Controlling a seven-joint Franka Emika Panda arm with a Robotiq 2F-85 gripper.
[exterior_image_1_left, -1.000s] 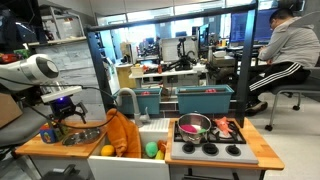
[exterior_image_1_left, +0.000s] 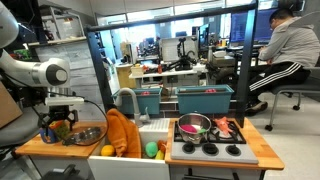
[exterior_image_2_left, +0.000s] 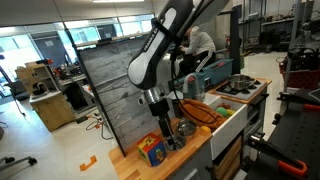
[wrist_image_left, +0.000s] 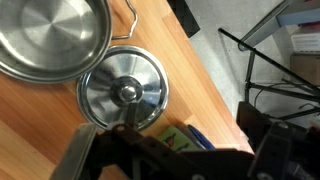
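Observation:
My gripper is open, its dark fingers spread wide at the bottom of the wrist view. Past them shows part of a green and blue item (wrist_image_left: 178, 139), partly covered by the gripper. A round metal lid (wrist_image_left: 140, 75) with a dark knob lies flat on the wood, close beside a steel pan (wrist_image_left: 45, 35). In exterior view 2 the gripper (exterior_image_2_left: 172, 133) points down over the left counter, near a red, yellow and blue box (exterior_image_2_left: 153, 150). Exterior view 1 has the gripper (exterior_image_1_left: 63, 116) over that counter; whether it touches anything cannot be told.
An orange cloth (exterior_image_1_left: 122, 132) hangs right of the work spot, beside the sink with fruit-like items. Farther right stand a stove (exterior_image_1_left: 210, 148) and a pot (exterior_image_1_left: 194, 126). A blue bin (exterior_image_1_left: 204, 100) is behind. A person (exterior_image_1_left: 288, 50) sits at the back right.
Compared with about a second ago, the arm's white wrist is farther right in exterior view 1, and the gripper hangs more upright. The cloth, stove and pot have stayed put.

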